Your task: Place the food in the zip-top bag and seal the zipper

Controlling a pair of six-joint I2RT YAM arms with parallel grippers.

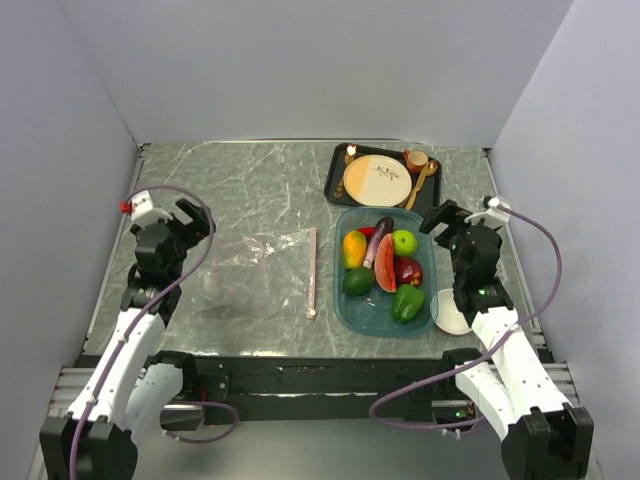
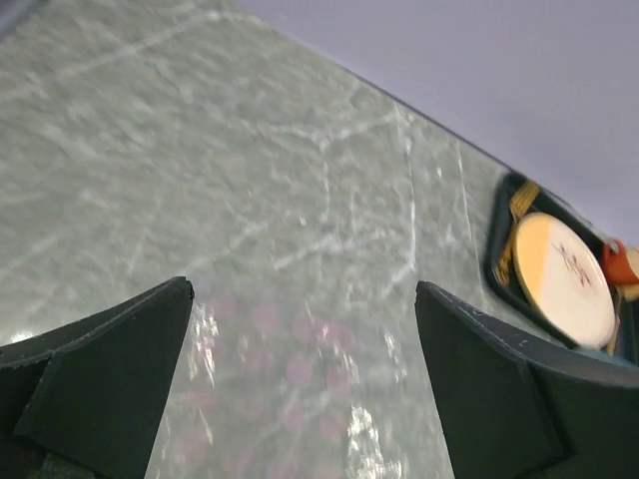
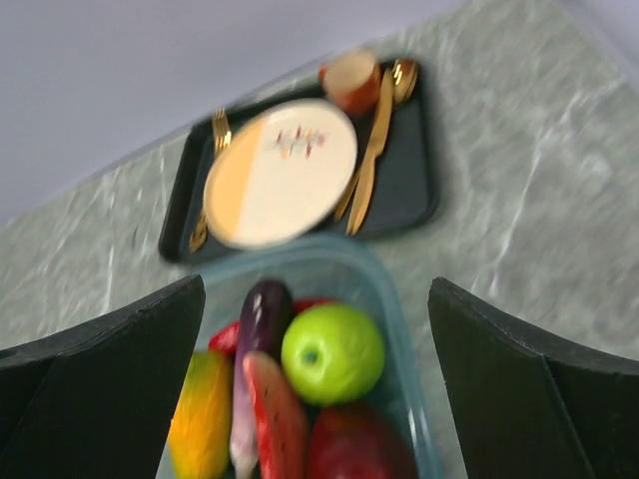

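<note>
A clear zip top bag (image 1: 250,275) lies flat on the left half of the table, its pale zipper strip (image 1: 312,275) toward the middle. A blue tray (image 1: 355,318) holds the food: mango (image 1: 353,248), eggplant (image 1: 378,238), watermelon slice (image 1: 385,264), green apple (image 1: 404,242), red apple (image 1: 408,271), avocado (image 1: 358,281), green pepper (image 1: 408,303) and a red item behind. My left gripper is open above the bag's left side, empty. My right gripper is open above the blue tray's right side, empty.
A black tray (image 1: 334,195) with plate, cup and cutlery sits at the back. A white dish (image 1: 450,317) lies right of the blue tray. The back left of the table is clear.
</note>
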